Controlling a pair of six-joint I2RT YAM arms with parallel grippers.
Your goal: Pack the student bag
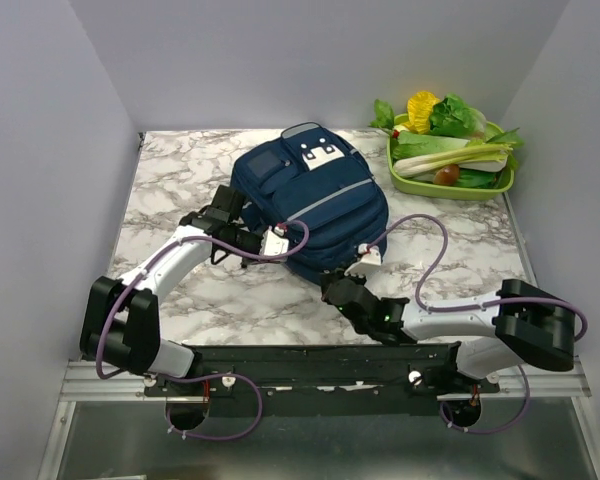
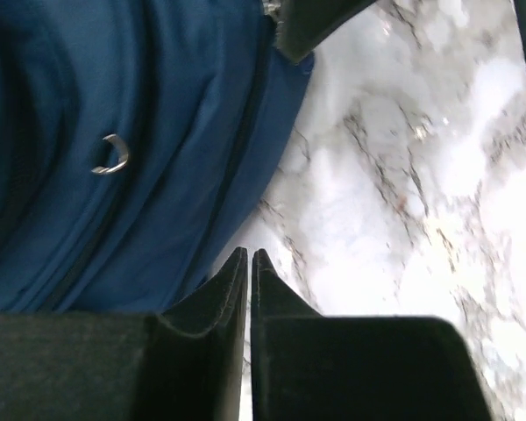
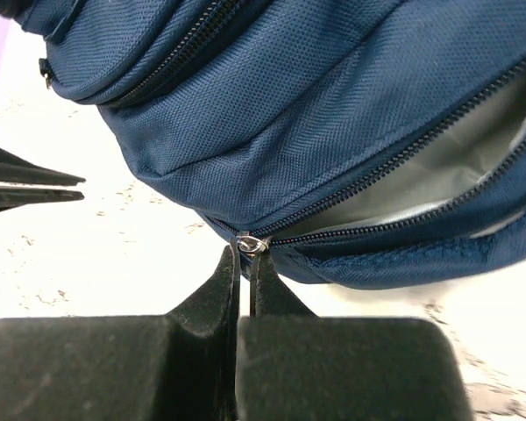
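Note:
A navy backpack (image 1: 310, 195) with white patches lies on the marble surface. In the right wrist view my right gripper is shut on a small metal zipper pull (image 3: 251, 242) at the lower edge, where the zipped opening shows a pale lining. My left gripper is at the bag's left side in the top view; in the left wrist view its fingertips are slightly apart over the marble beside navy fabric, with nothing seen between them.
A green basin (image 1: 441, 191) of vegetables stands at the back right. Grey walls bound the marble top (image 1: 170, 170); bare marble lies left of and in front of the bag.

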